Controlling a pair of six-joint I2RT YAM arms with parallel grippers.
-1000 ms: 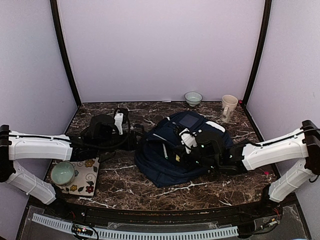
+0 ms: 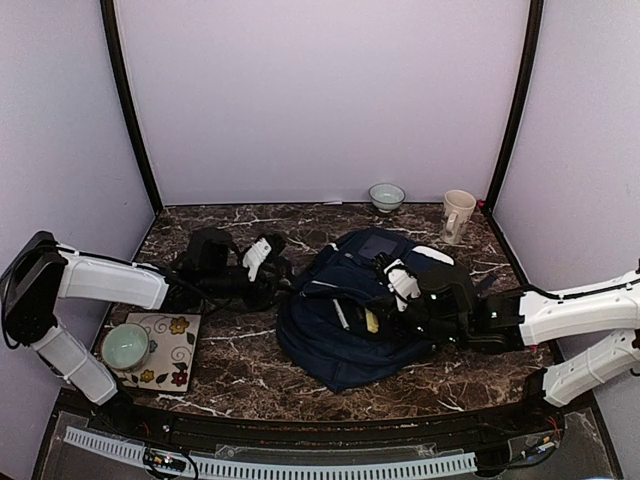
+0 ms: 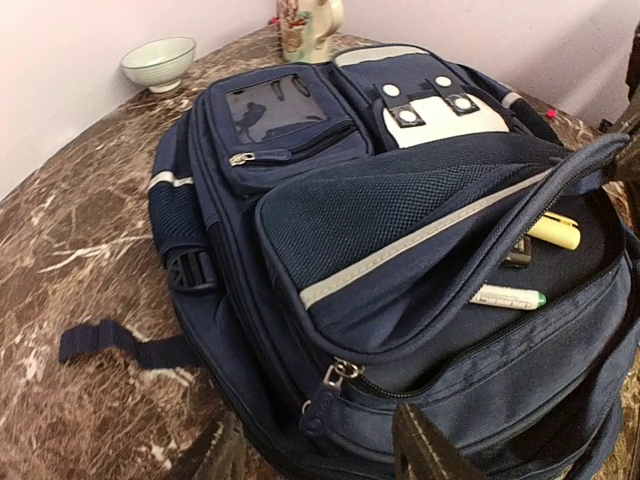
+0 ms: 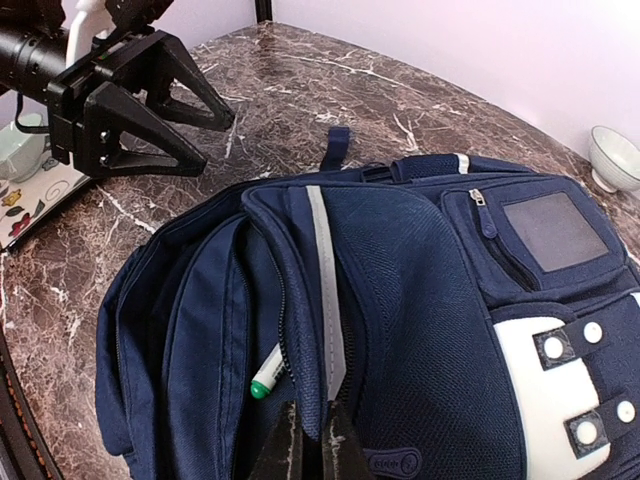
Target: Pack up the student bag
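The dark blue student bag (image 2: 330,365) lies on the table with its front compartment gaping. Inside that compartment are a white marker with a green end (image 3: 510,297), a yellow highlighter (image 3: 555,231) and a small black item (image 3: 518,252). My right gripper is shut on the edge of the compartment's flap (image 4: 312,300), holding it raised. At the bag's left side, my left gripper stands partly open with nothing between its fingers. The zipper pull (image 3: 322,400) hangs at the opening's corner, in front of the left fingers in the left wrist view.
A patterned board (image 2: 180,375) with a green bowl (image 2: 125,347) stands at the front left. Another bowl (image 2: 387,197) and a mug (image 2: 457,217) are at the back. Bare table lies between board and bag.
My right gripper has moved slightly right, with the bag shifting right and toward the front edge. My left gripper has come a little right, nearer the bag's left side.
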